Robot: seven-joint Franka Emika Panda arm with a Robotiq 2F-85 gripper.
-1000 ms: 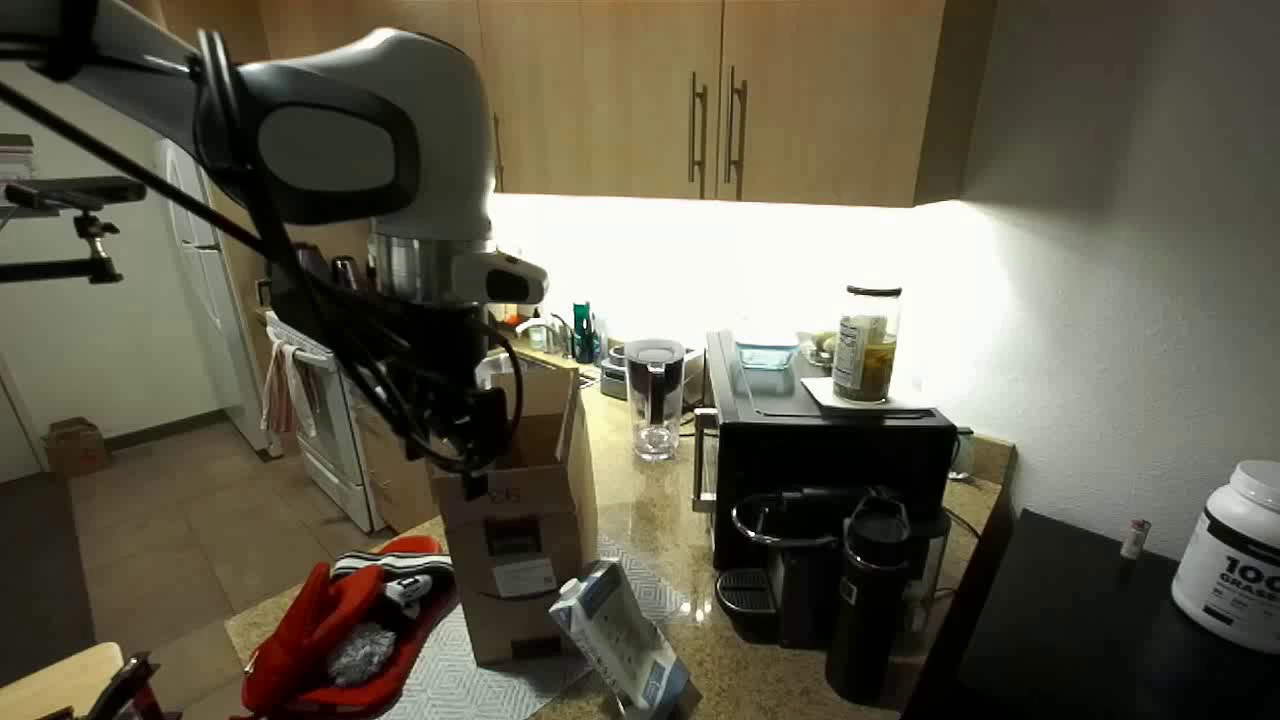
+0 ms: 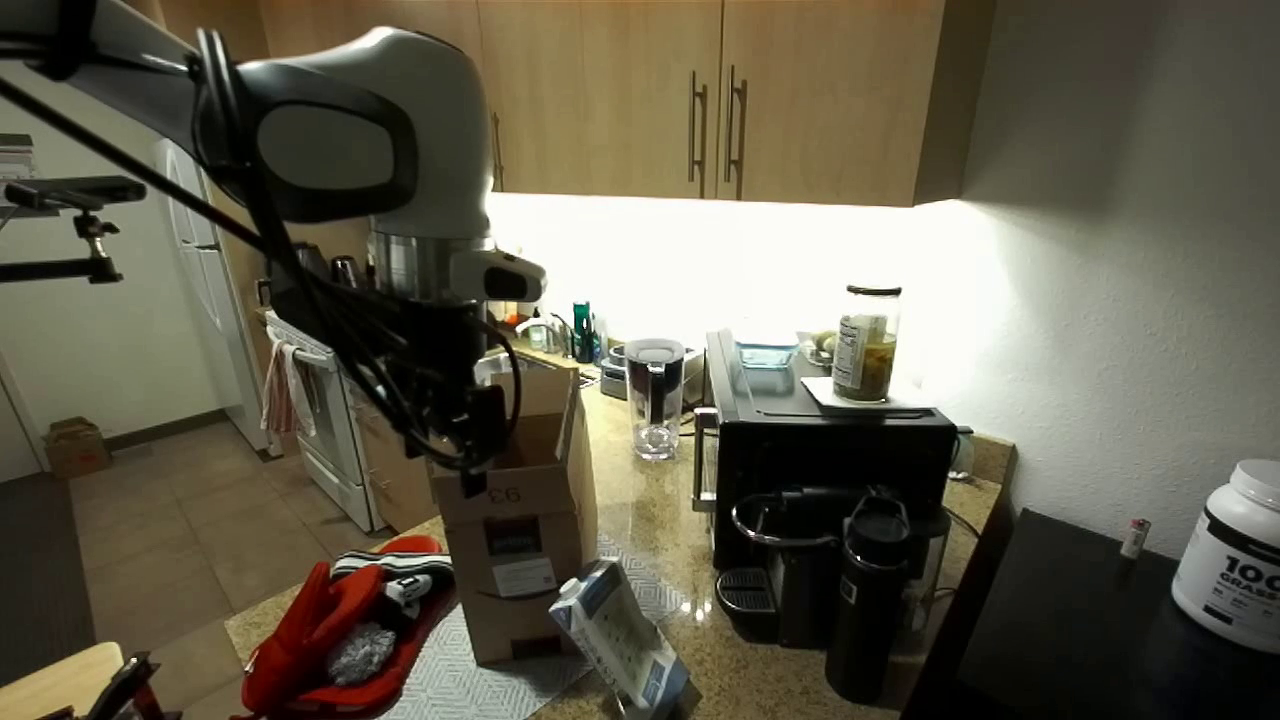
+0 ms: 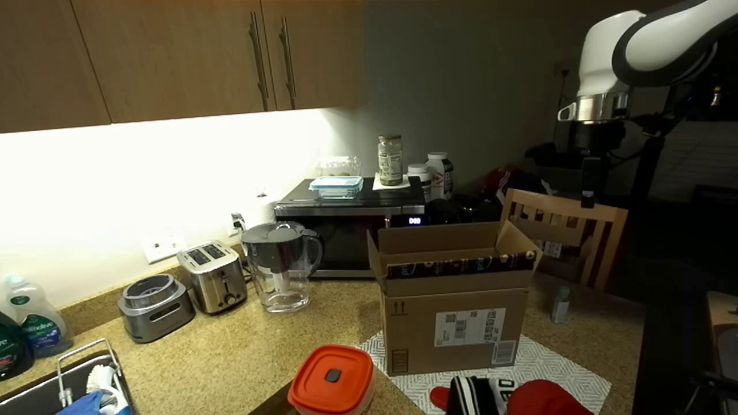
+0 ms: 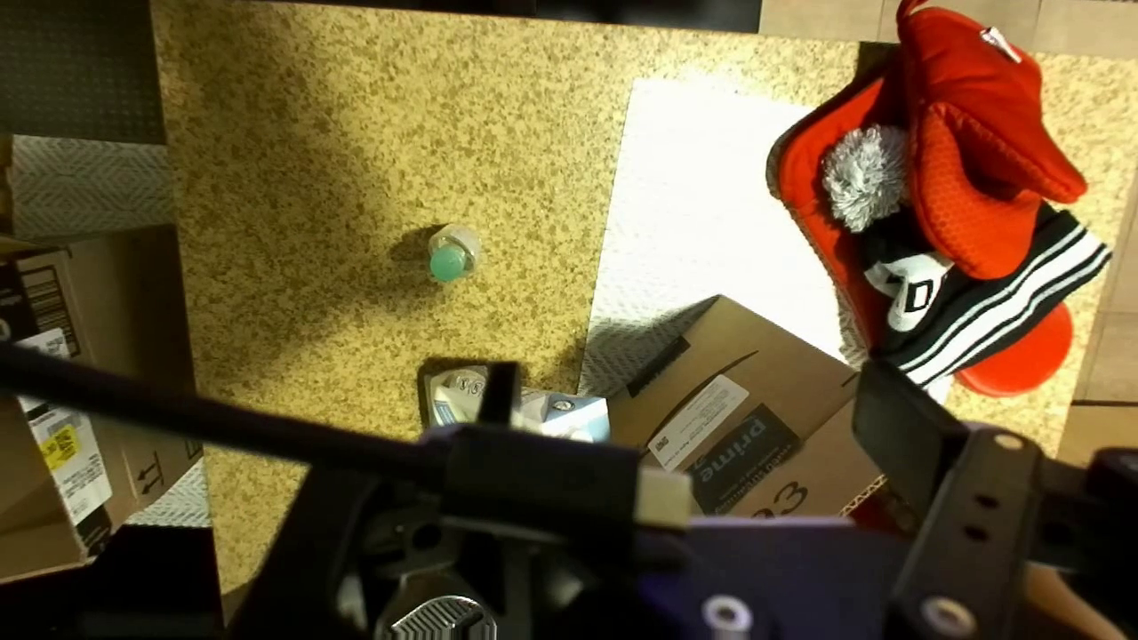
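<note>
My gripper is open in the wrist view, its dark fingers [image 4: 899,427] wide apart. No object shows held between them. In exterior view 2 the gripper [image 3: 589,187] hangs high above the counter, right of the open cardboard box [image 3: 415,339]. That box [image 4: 736,411] also shows beyond the fingers in the wrist view. A small clear bottle with a green cap [image 4: 450,260] stands apart on bare counter. Red oven mitts and a black-and-white knit hat with a grey pompom [image 4: 864,176] lie beside the box. A blue-and-white package [image 2: 624,642] leans at an angle near the box.
A black microwave [image 2: 828,444] carries a jar [image 2: 866,348] and a glass container. Near it stand a coffee machine [image 2: 768,576], a black tumbler [image 2: 866,600] and a water pitcher [image 3: 280,270]. A red-lidded container [image 3: 333,380] sits at the front. Counter around the small bottle is clear.
</note>
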